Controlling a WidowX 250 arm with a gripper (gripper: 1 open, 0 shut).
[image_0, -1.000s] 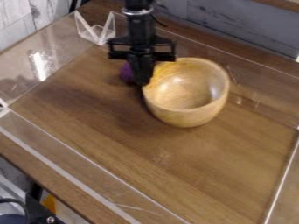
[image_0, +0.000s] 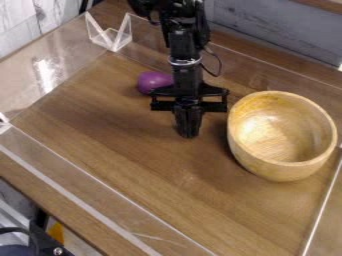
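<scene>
My black gripper (image_0: 187, 124) points down at the wooden counter just left of a large wooden bowl (image_0: 281, 135), close to its rim. It appears shut, with nothing visible between its fingers. A purple object (image_0: 152, 82), perhaps an eggplant or onion, lies behind the gripper on its left, partly hidden by it.
The wooden counter (image_0: 134, 180) is clear at the front and left. A clear plastic item (image_0: 110, 32) stands at the back left. A wall edge runs along the back right.
Over the last second my gripper has moved toward the front and right, and the bowl has shifted right and frontward. The purple object is more exposed.
</scene>
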